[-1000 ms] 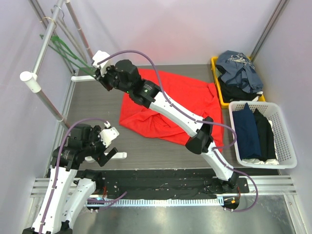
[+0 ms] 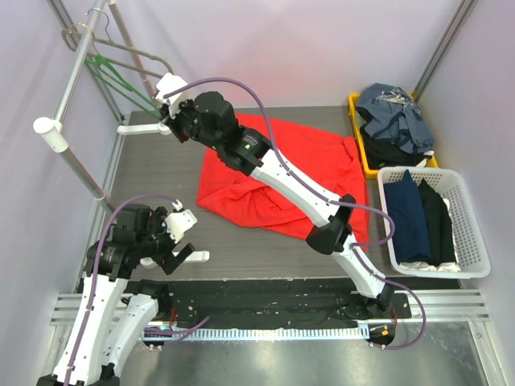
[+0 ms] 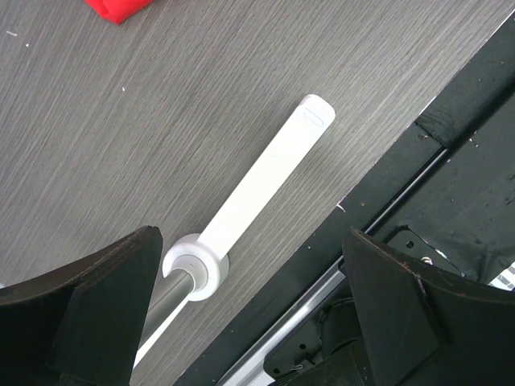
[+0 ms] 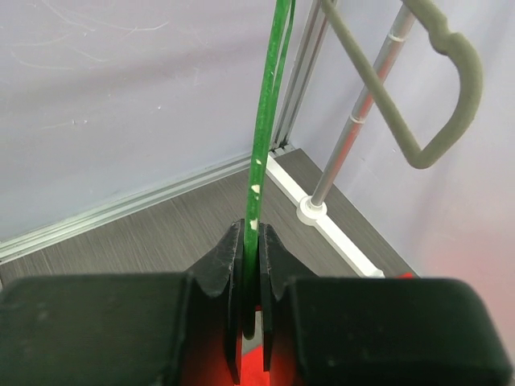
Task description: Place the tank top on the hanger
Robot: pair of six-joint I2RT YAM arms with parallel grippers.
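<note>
A red tank top (image 2: pixel 314 161) lies spread on the grey table, partly hidden beneath my right arm. The green hanger (image 2: pixel 122 80) is up at the rack, top left. My right gripper (image 2: pixel 166 121) is shut on it; in the right wrist view the green hanger (image 4: pixel 261 137) runs upward from between the fingertips. Low at the left, apart from the tank top, my left gripper (image 2: pixel 181 256) stands open. Its fingers (image 3: pixel 105 297) have nothing between them in the left wrist view, only the white rack foot (image 3: pixel 269 173) and table beyond.
A beige hanger (image 4: pixel 455 121) hangs close to the green one. The rack's rail (image 2: pixel 79 64) and post (image 2: pixel 84 177) stand at the left. At the right are a yellow basket (image 2: pixel 355 121) and a white basket (image 2: pixel 475 233), both holding clothes. Bare table lies left of the tank top.
My right gripper has shifted slightly right, the green hanger still in it. The beige hanger has swung out rightward beside it. The left arm and the tank top have stayed put.
</note>
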